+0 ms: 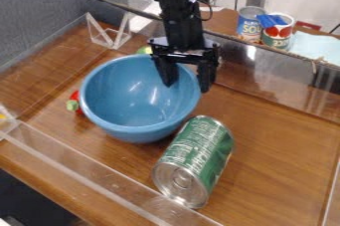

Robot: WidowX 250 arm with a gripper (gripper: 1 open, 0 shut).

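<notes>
A black gripper on the arm reaches down over the back right of a large blue bowl, its fingers at the rim; whether they grip the rim is hard to tell. A green can lies on its side on the wooden table at the front right of the bowl. Small red and green items peek out behind the bowl's left side, mostly hidden.
Two cans stand at the back right near a pale blue cloth. A clear plastic stand is at the back left. Clear plastic walls edge the table; the right of the table is open wood.
</notes>
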